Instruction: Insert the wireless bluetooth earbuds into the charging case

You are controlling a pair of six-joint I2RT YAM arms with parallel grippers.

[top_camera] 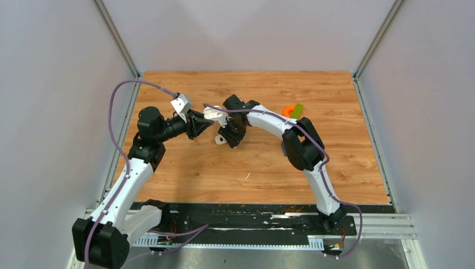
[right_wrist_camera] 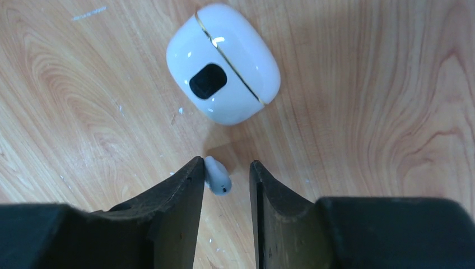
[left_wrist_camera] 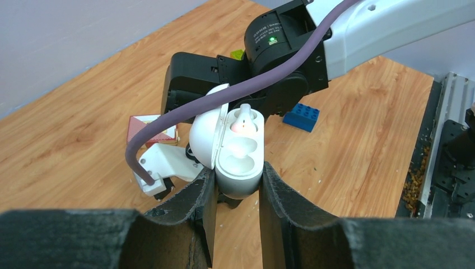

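Observation:
The white charging case (left_wrist_camera: 240,174), its lid raised, is held upright by my left gripper (top_camera: 204,124), which is shut on its lower end. One earbud (left_wrist_camera: 245,119) sits in the upper hollow of the case, stem up; the hollow below it looks empty. Down at the table, my right gripper stands part open. Between its fingers lies a small white earbud (right_wrist_camera: 218,178), close against the left finger (right_wrist_camera: 193,182), with a gap to the right one.
A closed white case with a black square (right_wrist_camera: 224,61) lies just beyond my right fingers. Farther right are a blue brick (left_wrist_camera: 302,116), an orange ring (top_camera: 288,111) and a green block (top_camera: 297,111). The table's front is mostly clear.

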